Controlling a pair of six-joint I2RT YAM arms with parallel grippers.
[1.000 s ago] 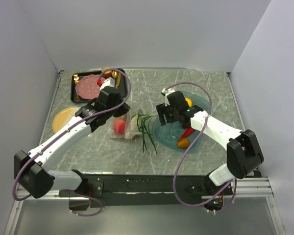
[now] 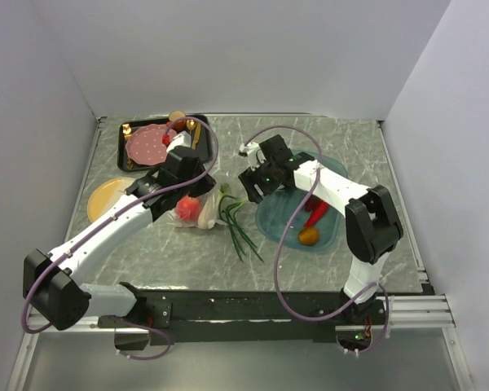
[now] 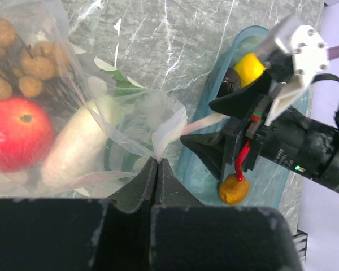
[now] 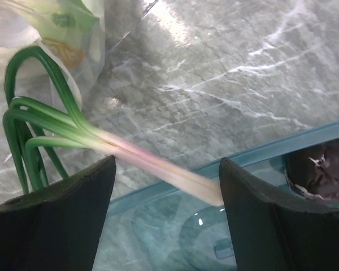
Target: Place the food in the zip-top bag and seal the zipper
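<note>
The clear zip top bag [image 3: 133, 121] holds a red tomato [image 3: 20, 132], brown mushroom-like pieces [image 3: 39, 65] and a pale long vegetable [image 3: 79, 138]. My left gripper is shut, with the bag's film drawn to a point between its fingertips. Beside the bag, the green onions [image 4: 73, 132] trail their green leaves over the counter, their pale stems pointing toward the bin. Around those stems my right gripper stands open, with a wide gap between its fingers; the stem end reaches the right-hand finger. The zipper is hard to make out.
A blue bin [image 2: 269, 232] to the right holds a red pepper [image 2: 316, 213], a brownish-orange round item [image 2: 308, 236] and a dark item [image 4: 319, 169]. At the back left lies a black tray [image 2: 122, 159], with a yellow plate [image 2: 102, 199] nearer. The front counter is clear.
My right gripper has moved left from over the bin toward the bag. The bag and its tomato have shifted slightly left, and the onions lie lower. My left arm looks still.
</note>
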